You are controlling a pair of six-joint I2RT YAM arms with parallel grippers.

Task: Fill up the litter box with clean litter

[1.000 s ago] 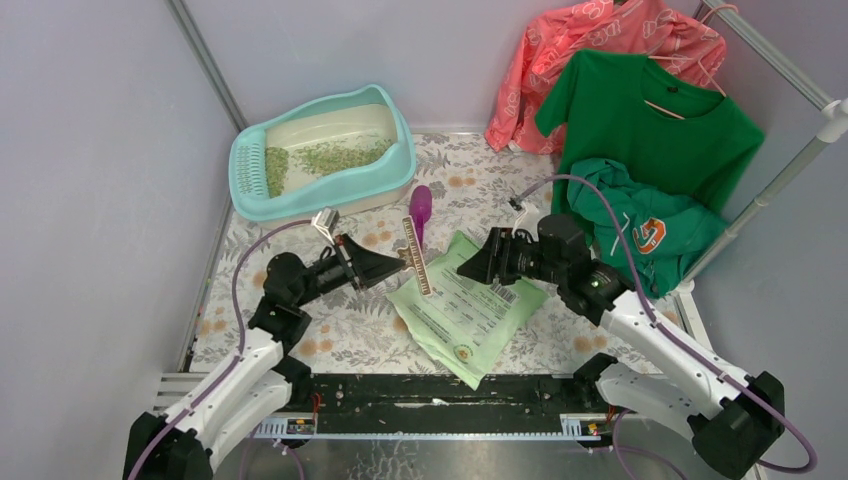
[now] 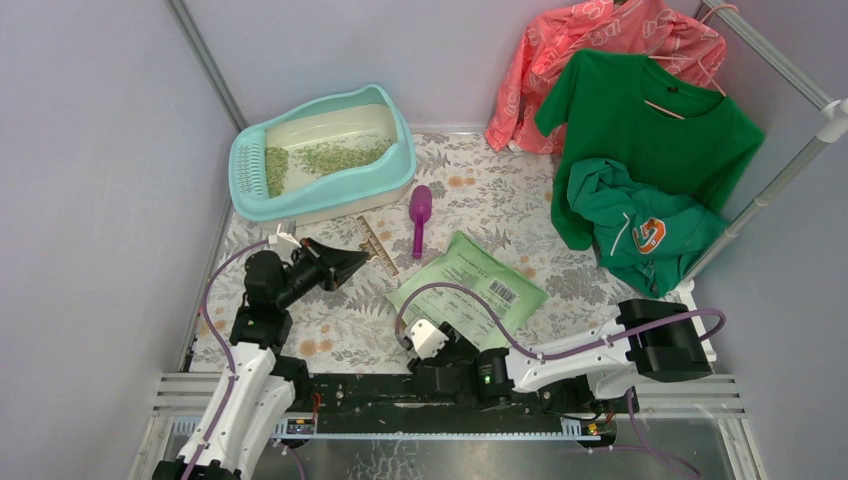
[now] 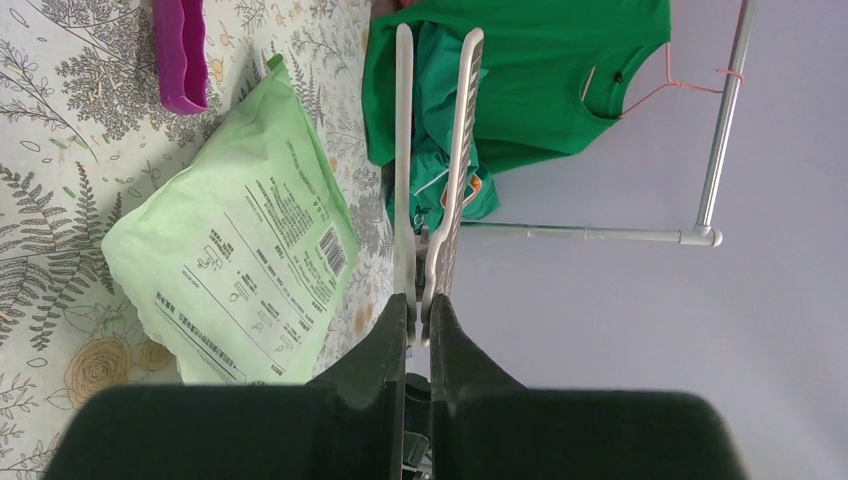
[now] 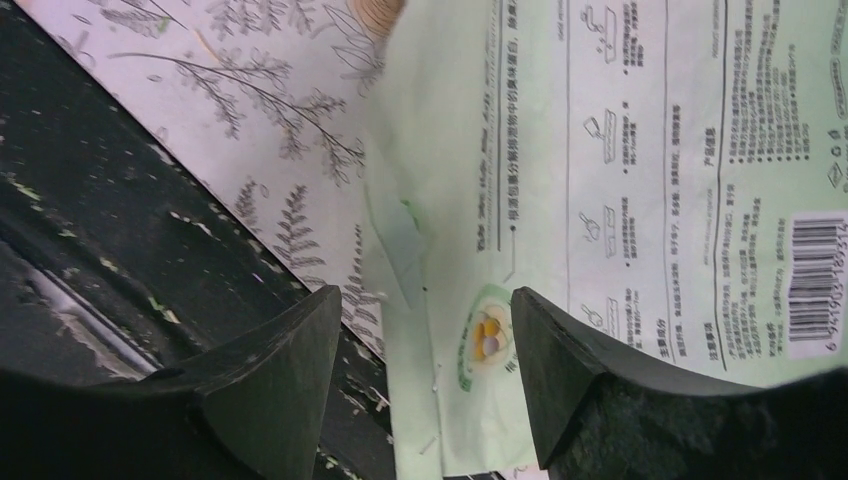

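My left gripper [image 2: 355, 258] is shut on a long, thin two-pronged tool [image 3: 456, 150], tan from above, pale in the left wrist view, held left of the green litter bag [image 2: 475, 285]. The bag lies printed side up, with a creased left edge [image 4: 395, 250] in the right wrist view. My right gripper is open over that edge at the table's front, nothing visible between its fingers. The turquoise litter box [image 2: 385, 165] stands back left with scattered green pellets inside. A purple scoop [image 2: 420, 205] lies between box and bag.
Clothes [image 2: 645, 120] hang at the back right from a metal rail [image 2: 775, 70]. The dark front edge [image 2: 360, 395] of the work area runs below the bag. Some patterned tabletop [image 2: 460, 165] is clear at the back middle and around the bag.
My right gripper has swung down and toward the front left, to the bag's near edge. My left gripper has drawn back leftward with the tool, away from above the bag.
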